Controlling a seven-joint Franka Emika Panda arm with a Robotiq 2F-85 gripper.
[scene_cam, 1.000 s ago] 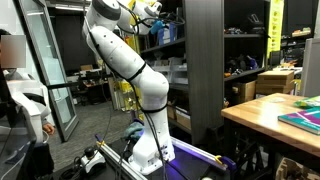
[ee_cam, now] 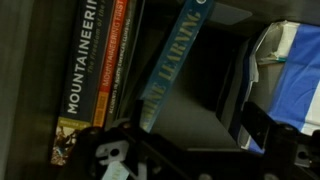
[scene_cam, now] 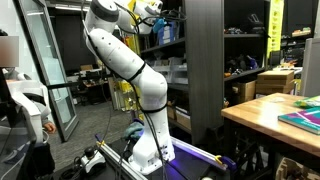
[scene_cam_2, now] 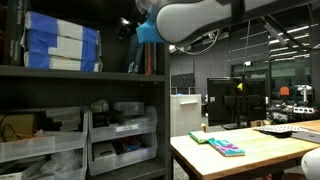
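Observation:
My gripper stands open at the lower edge of the wrist view, with dark fingers spread wide and nothing held between them. In front of it is a shelf with books. A teal book with "LEARNING" on its spine leans at a slant, its lower end near the left finger. Left of that are a thin black and red book and a black "MOUNTAINEERING" book. In exterior view 2 the arm reaches to the upper shelf, where the gripper is dark and hard to make out.
Blue and white boxes fill the shelf beside the books; their blue and white side borders the right finger. Clear plastic bins sit on lower shelves. A wooden table stands apart, with a colourful item on it.
The upper arm at the top of exterior view 1 has shifted only slightly. The rest of the scene looks the same.

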